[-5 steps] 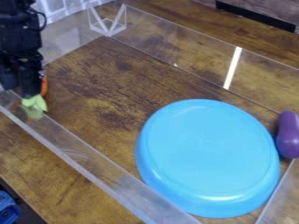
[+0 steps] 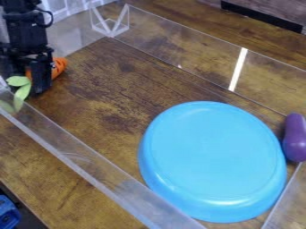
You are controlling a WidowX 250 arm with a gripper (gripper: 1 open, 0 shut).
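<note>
The black gripper (image 2: 31, 72) is low at the upper left, inside a clear-walled enclosure, over an orange object with a green top (image 2: 20, 90), which looks like a carrot. The orange part shows behind and right of the fingers, the green part in front. The fingers partly hide it, and I cannot tell whether they are closed on it.
A large blue disc (image 2: 212, 157) fills the right side, with a purple object (image 2: 296, 136) beside it at the right edge. Clear walls border the wooden surface (image 2: 131, 89). A blue object (image 2: 7, 213) lies at the lower left.
The gripper has shifted slightly to the right over the object. The green part has moved left and up, and more orange now shows on the right of the fingers.
</note>
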